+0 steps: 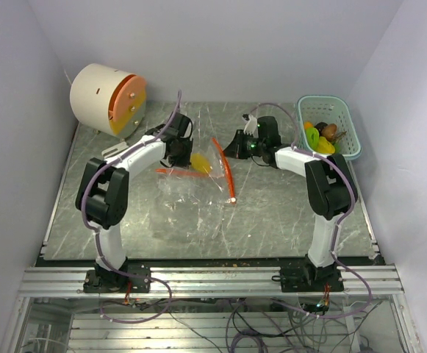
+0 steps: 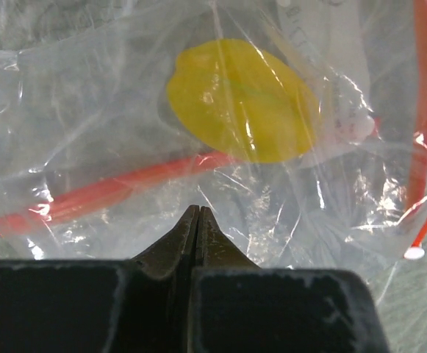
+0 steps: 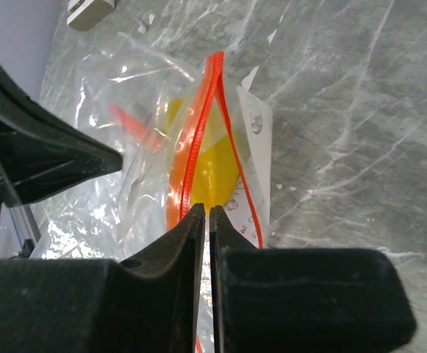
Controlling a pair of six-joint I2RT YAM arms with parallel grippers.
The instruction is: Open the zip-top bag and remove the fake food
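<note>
A clear zip-top bag [image 1: 191, 198] lies flat on the table, its orange-red zip strip [image 1: 228, 176] on the right side. Inside shows a yellow fake food piece, also visible through the parted mouth of the bag in the right wrist view. My left gripper is over the bag, near the yellow piece, its fingers together with nothing visible between them. The right gripper is shut too, its tips close in front of the strip near the bag's mouth; whether they touch it I cannot tell.
A pale green basket [image 1: 329, 103] holding several fake foods stands at the back right. A white drum with an orange face [image 1: 131, 95] sits at the back left. The table's front right is clear.
</note>
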